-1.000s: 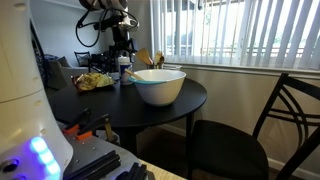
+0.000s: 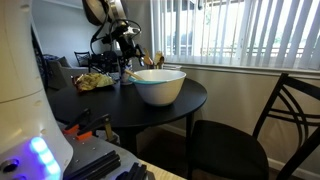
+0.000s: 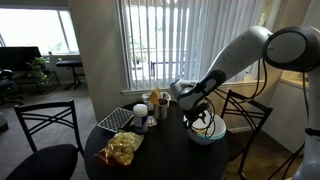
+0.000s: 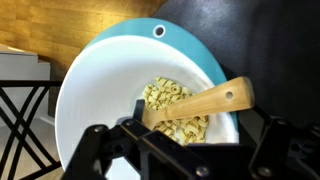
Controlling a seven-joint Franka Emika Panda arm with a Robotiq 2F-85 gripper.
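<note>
A large white bowl [image 2: 160, 88] with a teal rim stands on the dark round table. Pale short pasta [image 4: 165, 93] lies at its bottom in the wrist view. A wooden spoon [image 4: 205, 103] rests in the bowl, its handle end rising over the rim toward the camera. My gripper is open above the bowl, and the spoon's handle crosses the space between its fingers. Whether either finger touches the wood I cannot tell. In exterior view 2 the gripper [image 3: 205, 128] hangs over the bowl [image 3: 207, 135].
Beside the bowl stand a utensil holder [image 3: 160, 107], a bottle [image 3: 140, 116] and a dark grid rack [image 3: 116, 120]. A crumpled yellow bag [image 3: 122, 148] lies near the table's edge. Black chairs [image 3: 52, 128] surround the table, whose front part is mostly clear.
In exterior view 1 my gripper has travelled a little right and down, staying near the bowl. Bowl and spoon look unmoved.
</note>
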